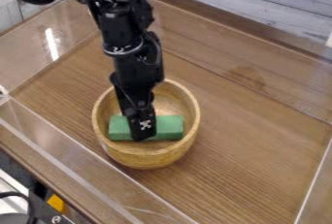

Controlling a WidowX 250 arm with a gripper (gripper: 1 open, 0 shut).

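A round wooden bowl (177, 144) stands on the wooden table, and in it lies a green rectangular block (166, 128). My black gripper (140, 123) reaches down from above into the bowl, over the block's middle and left part, open. It hides part of the block; whether the fingers touch it I cannot tell.
The table (247, 102) is bare to the right and behind the bowl. A clear rail runs along the left front, with a small yellow object (54, 203) beyond it. A pale wooden wall stands at the back.
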